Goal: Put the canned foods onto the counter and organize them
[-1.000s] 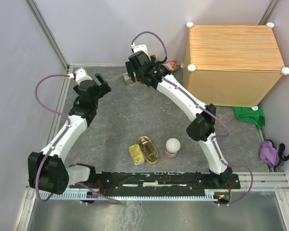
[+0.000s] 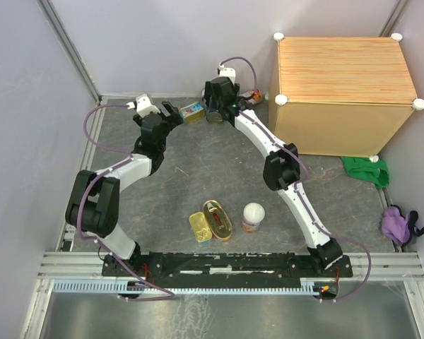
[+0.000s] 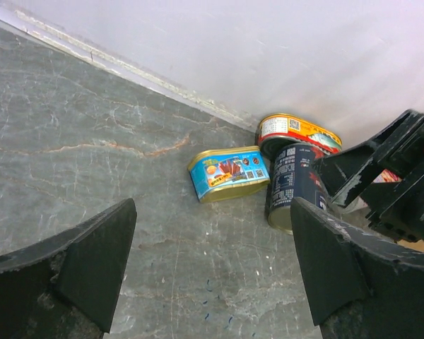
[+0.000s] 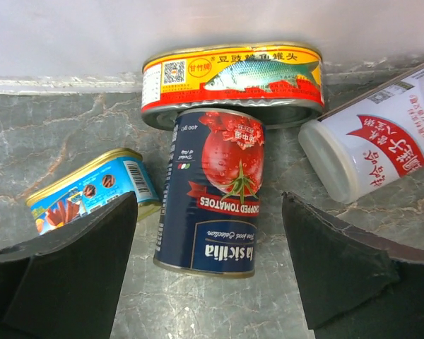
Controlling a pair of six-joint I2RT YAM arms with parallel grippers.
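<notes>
In the right wrist view a dark blue tomato can (image 4: 210, 194) lies on its side between the spread fingers of my right gripper, with a gap on both sides. A fish can (image 4: 233, 78) with a yellow and red label is tipped on edge behind it, against the wall. To the left lies a small blue can (image 3: 230, 173); my left gripper is open and empty, some way short of it. A white and red can (image 4: 374, 134) lies at the right. Near the counter's front stand a yellow-rimmed tin (image 2: 201, 227), an oval gold tin (image 2: 218, 219) and a white-lidded can (image 2: 253, 217).
A wooden cabinet (image 2: 346, 92) fills the back right, close to the cans. A green cloth (image 2: 366, 171) and a purple item (image 2: 396, 224) lie along the right side. The counter's middle (image 2: 205, 166) is clear.
My right gripper has moved right and a little farther back, onto the tomato can. The left gripper has come to the right, closer to the small blue can. The cans look unmoved.
</notes>
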